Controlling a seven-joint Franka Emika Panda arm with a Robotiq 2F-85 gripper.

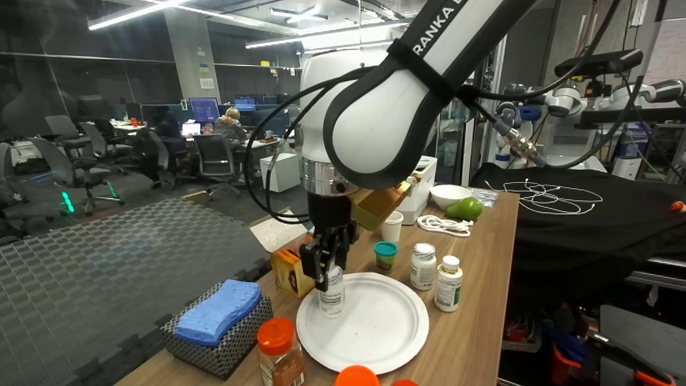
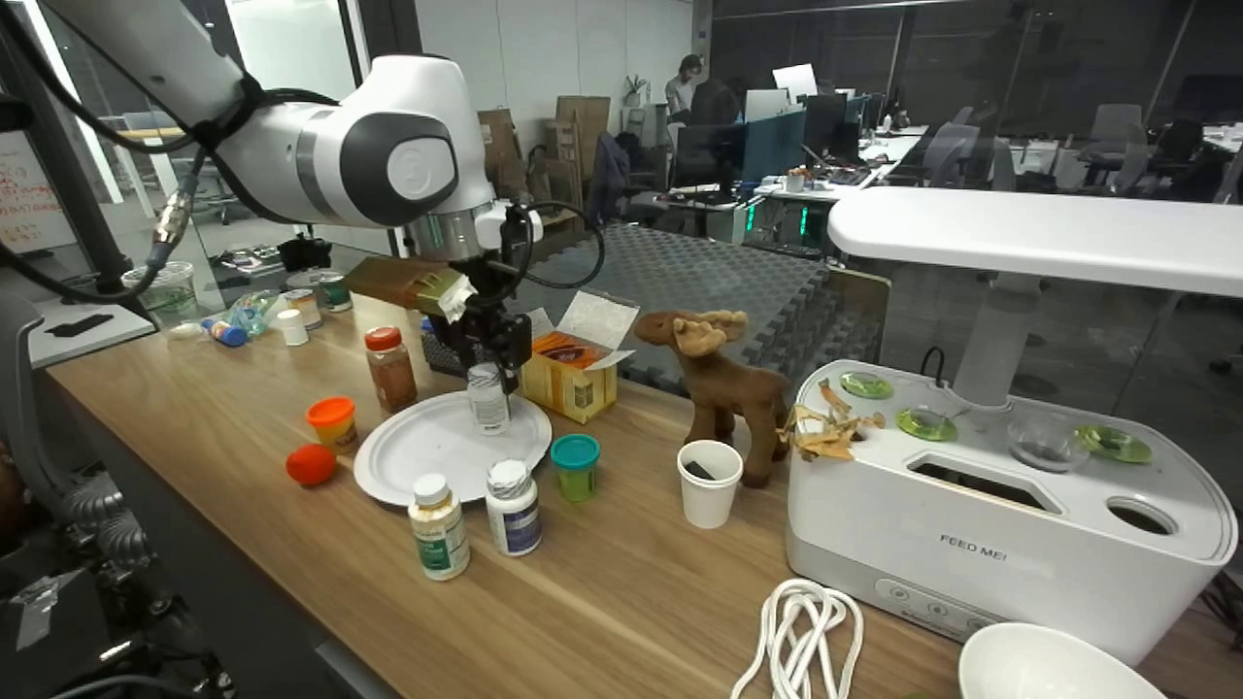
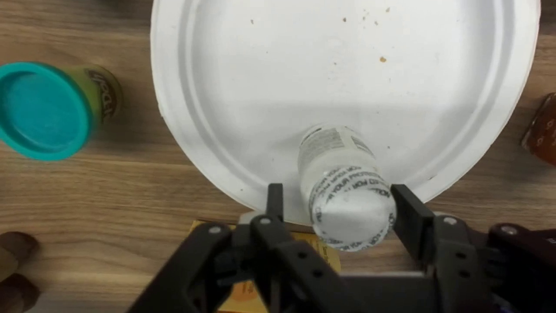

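Observation:
A white bottle stands on the white paper plate, close to the rim on the side of the open tea box. My gripper is around the bottle's upper end, its fingers pointing down. In the wrist view the fingers are part open: a clear gap shows between the left finger and the bottle's cap, while the right finger is against or very near the cap. The bottle looks upright or nearly so. Apart from the bottle and a few crumbs, the plate is bare.
Two more pill bottles, one green-labelled and one blue-labelled, stand beside the plate near a teal-lidded tub. The tea box is close behind the gripper. A red-lidded spice jar flanks the plate's other side.

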